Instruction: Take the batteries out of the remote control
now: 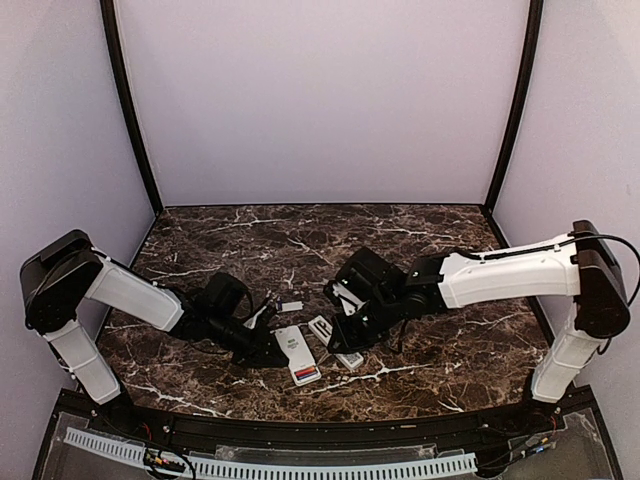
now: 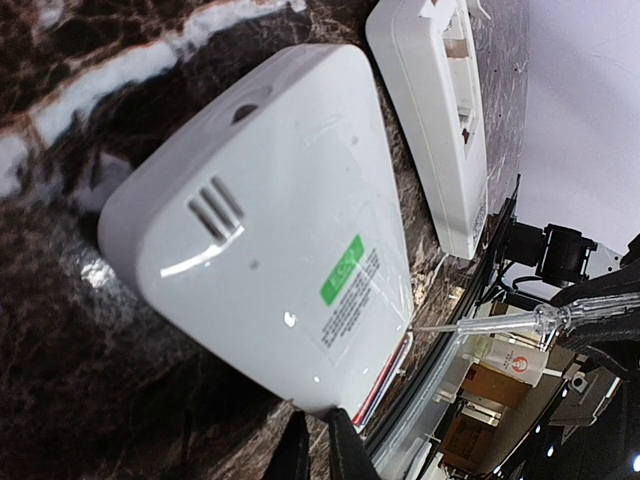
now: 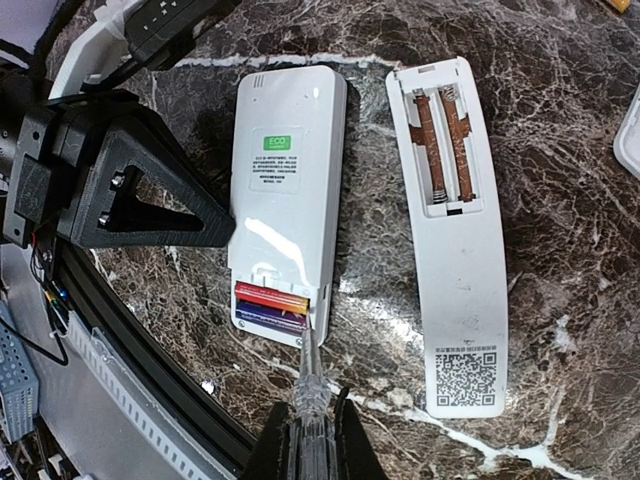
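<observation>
A white remote control lies back-up with its lower compartment uncovered. Side by side in it sit a red battery and a purple-blue battery. My left gripper is shut on the remote's side edge; the contact is partly hidden. Clasped in my right gripper is a thin clear-handled tool. Its tip reaches the compartment at the right end of the batteries, and whether it touches one I cannot tell. From above, the right gripper hangs just right of the remote.
To the right lies a second, longer white remote, its battery slots empty with springs showing. Behind the first remote is a small white piece. A white rounded object enters at the right edge. The back of the marble table is clear.
</observation>
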